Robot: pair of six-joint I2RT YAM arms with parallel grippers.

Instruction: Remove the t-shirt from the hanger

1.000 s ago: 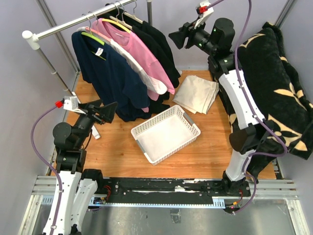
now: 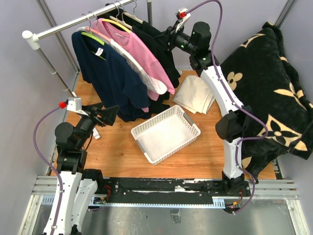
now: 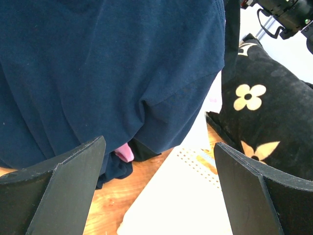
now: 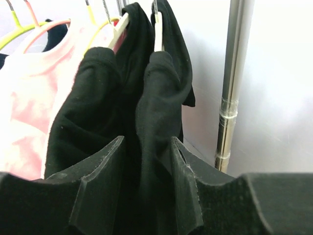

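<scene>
Several garments hang from the metal rail (image 2: pixel 78 20). At its far end are black shirts (image 2: pixel 146 41), the outermost black shirt (image 4: pixel 164 93) on a pale wooden hanger (image 4: pixel 158 32). My right gripper is at that shirt, its fingers (image 4: pixel 100 181) parted on either side of a fold of black cloth; whether they press on it is hard to see. In the top view the right gripper (image 2: pixel 167 40) reaches the shirt's outer edge. My left gripper (image 2: pixel 111 115) stands open and empty near a navy shirt (image 3: pixel 112 63), apart from it.
A white basket (image 2: pixel 166 133) rests on the wooden floor, with folded beige cloth (image 2: pixel 194 93) behind it. A dark flowered blanket (image 2: pixel 264 83) fills the right side. Beside the black shirts stands a metal post (image 4: pixel 234 83).
The right arm has moved left, from clear of the clothes to the outer black shirt's edge. My left arm has shifted only slightly, and the garments hang much as before.
</scene>
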